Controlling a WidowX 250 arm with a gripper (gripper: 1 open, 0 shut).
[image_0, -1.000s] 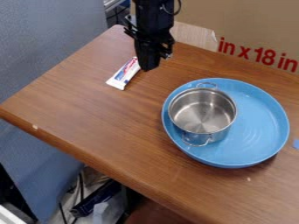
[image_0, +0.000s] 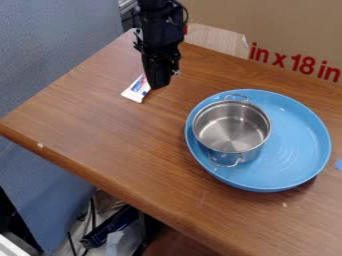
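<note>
My black gripper (image_0: 158, 74) points down over the back left of the wooden table, just above a white toothpaste-like tube (image_0: 135, 92) with red and blue print, partly hidden behind it. Whether the fingers are open or shut is unclear. A steel pot (image_0: 231, 131) with wire handles stands on a blue plate (image_0: 294, 163) at the right.
A cardboard box (image_0: 281, 40) with red lettering is behind the table. The left and front of the wooden table (image_0: 120, 150) are otherwise clear. Its left edge drops to the floor, where cables and clutter lie.
My gripper has shifted left and down, closer to the tube. The tube, pot and plate look unmoved.
</note>
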